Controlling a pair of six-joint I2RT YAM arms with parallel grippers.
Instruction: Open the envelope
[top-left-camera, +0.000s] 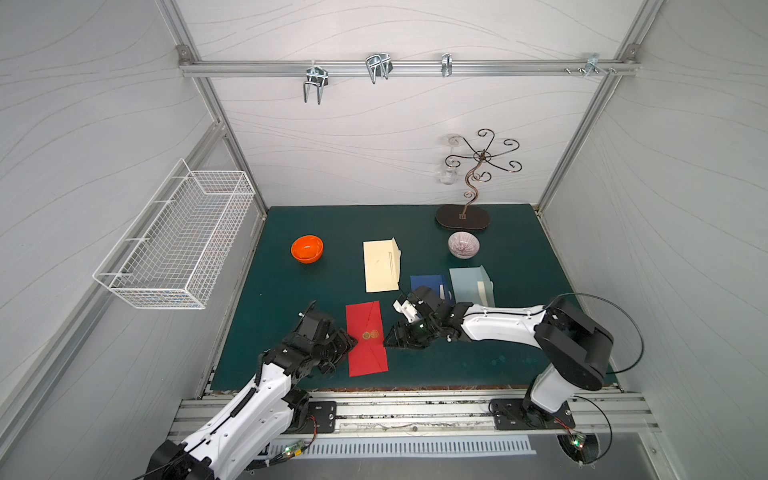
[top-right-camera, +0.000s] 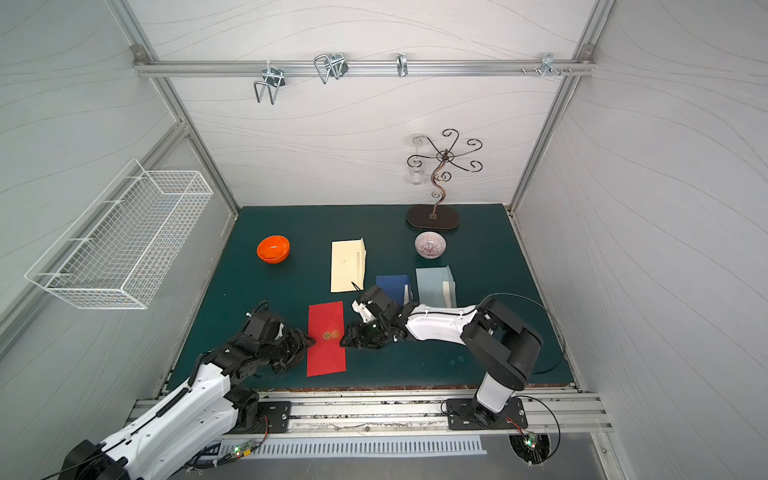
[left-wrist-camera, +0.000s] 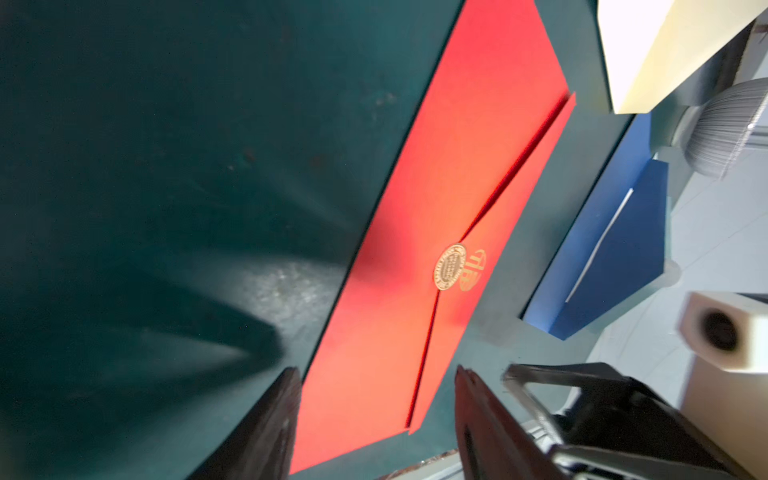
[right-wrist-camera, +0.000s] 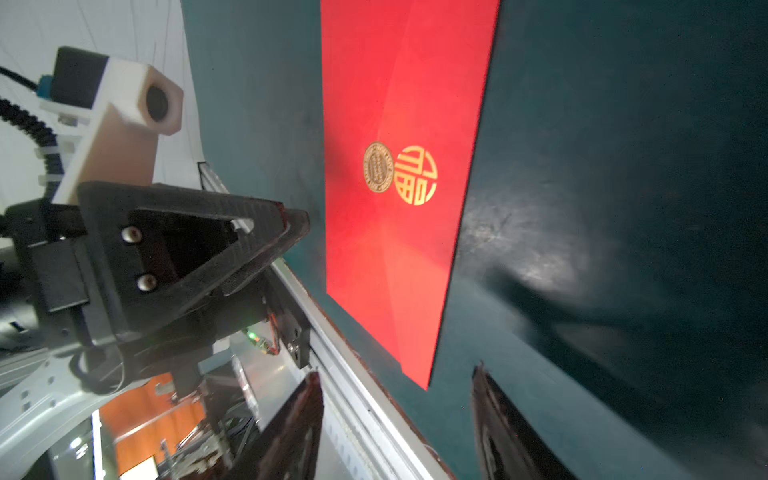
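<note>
The red envelope (top-left-camera: 366, 360) lies on the dark green mat between my two grippers. In the left wrist view its long flap (left-wrist-camera: 524, 184) stands slightly away from the body at both ends, with a round gold seal (left-wrist-camera: 449, 266) at mid-edge. My left gripper (top-left-camera: 352, 344) is at the envelope's left long edge, its fingers (left-wrist-camera: 268, 432) apart around the near part of the envelope without visibly pinching it. My right gripper (top-left-camera: 390, 344) is just off the right long edge. Its fingers (right-wrist-camera: 300, 424) stand apart with nothing held between them.
A cream envelope (top-left-camera: 381, 268) lies behind the red one, with blue (top-left-camera: 429, 281) and pale blue (top-left-camera: 468, 281) envelopes to its right. An orange bowl (top-left-camera: 307, 249), a patterned bowl (top-left-camera: 463, 245) and a metal stand (top-left-camera: 462, 217) are farther back. The left part of the mat is clear except for the orange bowl.
</note>
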